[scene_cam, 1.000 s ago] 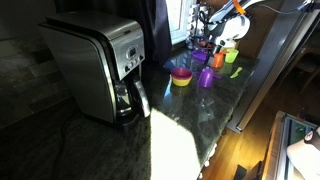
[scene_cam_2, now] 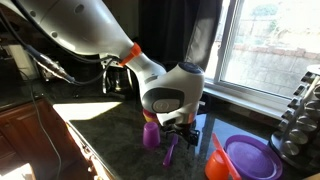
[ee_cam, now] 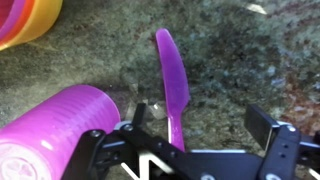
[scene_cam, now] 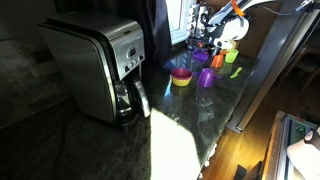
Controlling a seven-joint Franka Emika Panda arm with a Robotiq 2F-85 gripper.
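Observation:
A purple knife (ee_cam: 174,80) lies on the dark stone counter in the wrist view, blade pointing away from my gripper. My fingers are open above the counter, the knife's handle nearer the left finger and partly hidden by the gripper's body. Nothing is held. To the left, a purple cup (ee_cam: 62,130) lies or stands close to that finger; its pose is hard to tell from here. In exterior view 2 the purple cup (scene_cam_2: 151,135) stands upright beside the knife (scene_cam_2: 170,150), with the gripper (scene_cam_2: 186,132) just over the handle area.
Stacked yellow and red bowls (scene_cam: 181,77) sit near the purple cup (scene_cam: 206,77). An orange cup (scene_cam_2: 216,165) and a purple plate (scene_cam_2: 254,157) lie on the window side, by a spice rack (scene_cam_2: 300,120). A coffee maker (scene_cam: 105,65) occupies the near counter.
The arm at the far end of the counter has shifted slightly over the last second. The cups, bowls and coffee maker stay where they were.

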